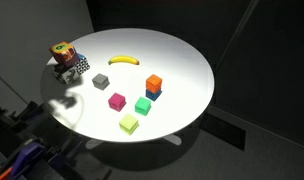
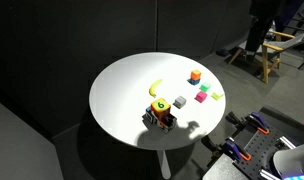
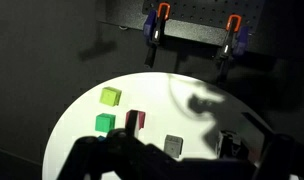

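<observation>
My gripper shows as two dark, widely parted fingers along the bottom of the wrist view, with nothing seen between their tips. Loose blocks lie on the round white table: grey (image 1: 101,81), pink-red (image 1: 117,102), green (image 1: 143,105) and yellow-green (image 1: 128,124). An orange block (image 1: 154,84) rests on a blue block (image 1: 153,95). The banana (image 1: 123,61) is near the far side. At the table's left, an orange patterned object (image 1: 63,52) sits on or against dark, checkered items (image 1: 72,70); their exact make-up is unclear.
The white table (image 2: 122,100) has wide bare room away from the blocks. Orange-tipped clamps (image 2: 257,121) are fixed to the dark mounting stand beside it. A wooden chair (image 2: 277,48) stands off in the background.
</observation>
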